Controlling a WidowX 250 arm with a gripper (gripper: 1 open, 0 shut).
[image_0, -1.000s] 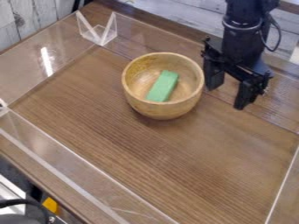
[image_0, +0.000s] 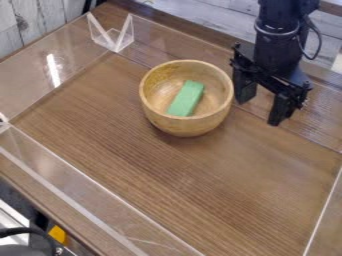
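Observation:
My gripper (image_0: 263, 92) hangs at the upper right, black, with its fingers spread open just right of a wooden bowl (image_0: 163, 108) and nothing seen between them. In the bowl lies a green block (image_0: 186, 100), tilted lengthwise toward the upper right.
A small clear V-shaped piece (image_0: 114, 36) stands at the back left. The wooden table (image_0: 160, 190) is clear in front and at the left. Its raised edges run along the left and back. A yellow object (image_0: 56, 234) shows at the lower left corner, beyond the edge.

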